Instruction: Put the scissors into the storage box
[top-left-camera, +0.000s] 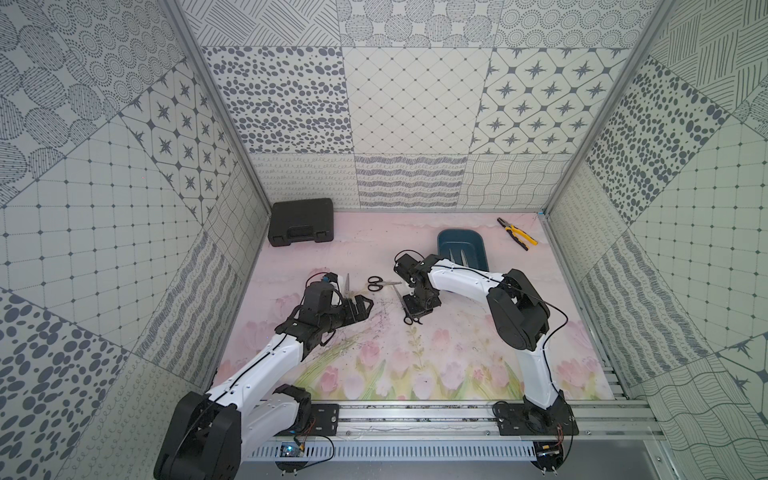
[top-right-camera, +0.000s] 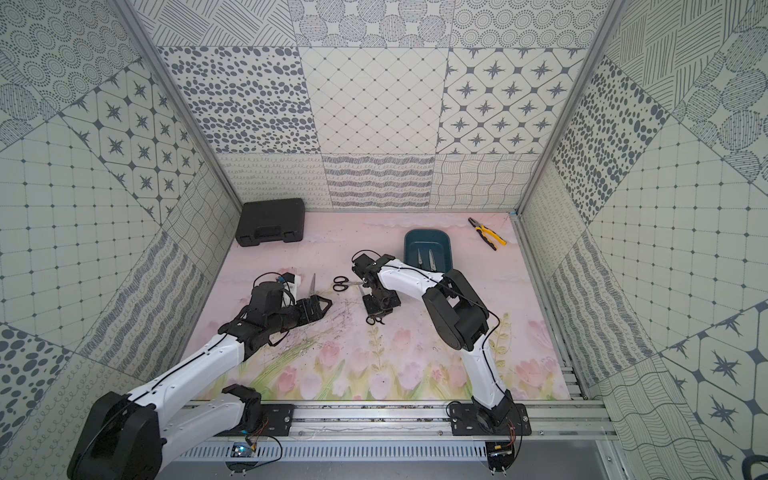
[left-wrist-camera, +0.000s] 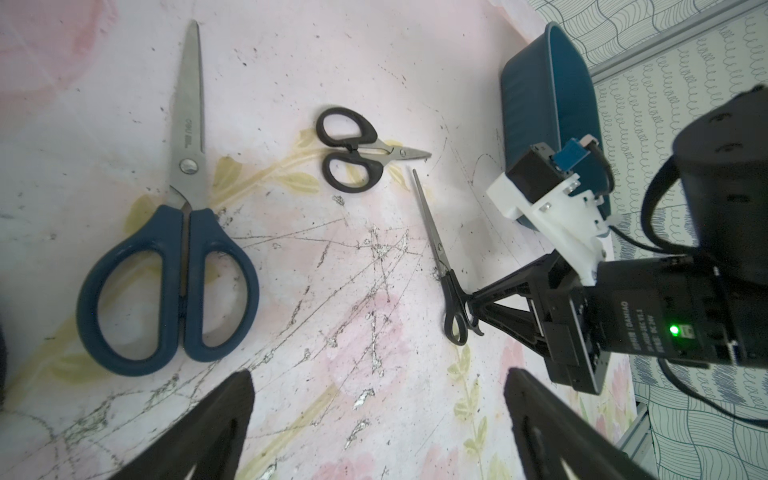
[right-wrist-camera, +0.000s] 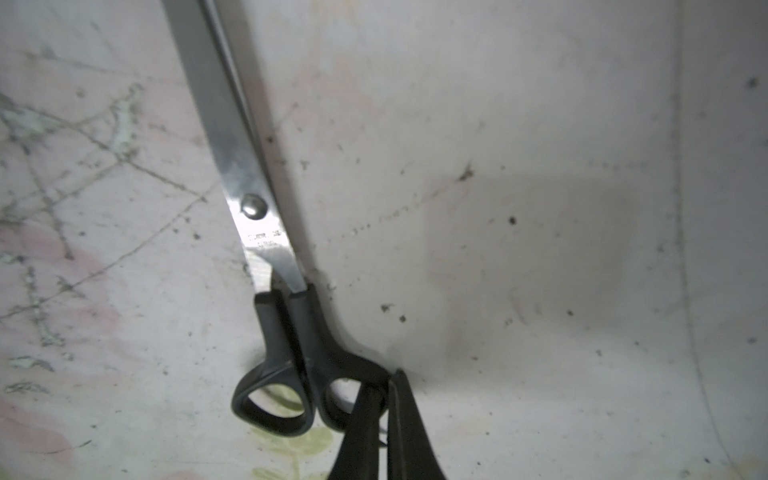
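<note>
Long black-handled scissors (right-wrist-camera: 272, 240) lie on the table. My right gripper is shut with its fingertips at the rim of their right handle loop; I cannot tell whether the rim is between them. Small black scissors (left-wrist-camera: 344, 183) and large blue-handled scissors (left-wrist-camera: 165, 288) lie left of these. My left gripper stands open over the table beside the blue-handled pair, nothing between its fingers. The dark teal storage box (top-left-camera: 461, 237) is behind my right arm, with blades or slim items visible inside.
A black case (top-left-camera: 301, 220) sits at the back left, and yellow-black pliers (top-left-camera: 518, 234) at the back right. The front middle of the table is clear. My right arm partly hides the box in the left wrist view.
</note>
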